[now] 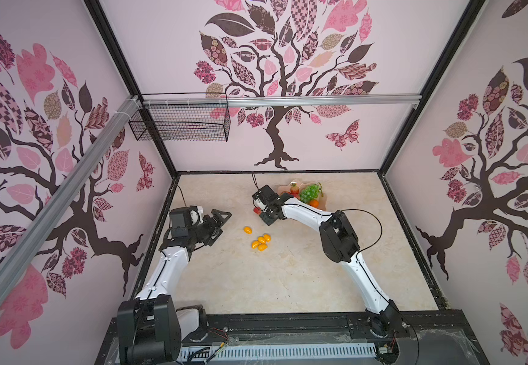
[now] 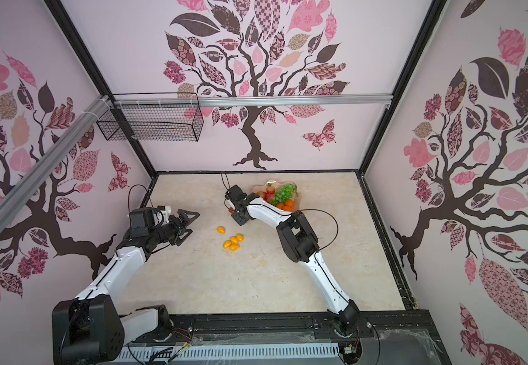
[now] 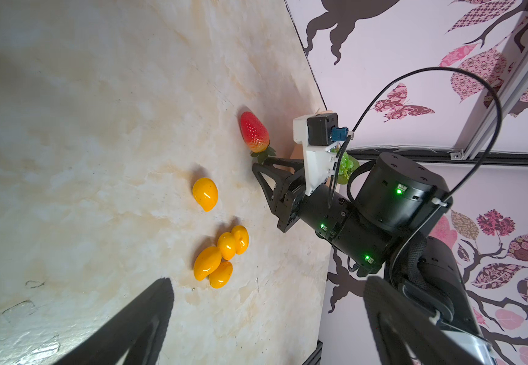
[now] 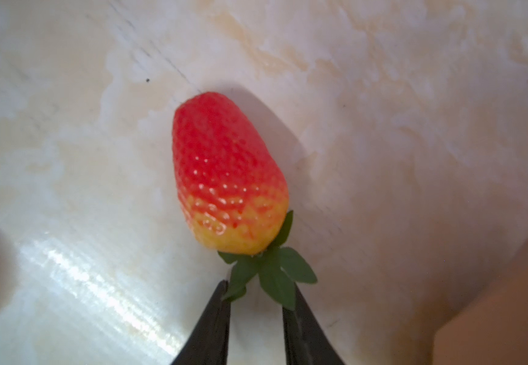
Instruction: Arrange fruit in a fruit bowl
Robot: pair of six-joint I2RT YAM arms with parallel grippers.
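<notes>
A red strawberry (image 4: 227, 170) with green leaves lies on the table. My right gripper is low at its leafy end, its narrow fingers apart, one on each side of the leaves; the berry's body is ahead of the tips. In the left wrist view the same strawberry (image 3: 254, 132) rests by the right gripper. Standing wide open at the table's left is my left gripper (image 1: 221, 228), nothing between its fingers. Several small yellow-orange fruits (image 1: 262, 238) lie between the arms. The brownish bowl (image 2: 298, 210) holds green grapes (image 1: 308, 193) and orange fruit (image 2: 287, 205).
One yellow-orange fruit (image 3: 205, 193) sits apart from the cluster (image 3: 221, 258). The bowl's side (image 4: 501, 310) is close on the right of the right gripper. A wire basket (image 1: 181, 121) hangs above the back left. The table's front and right side are largely bare.
</notes>
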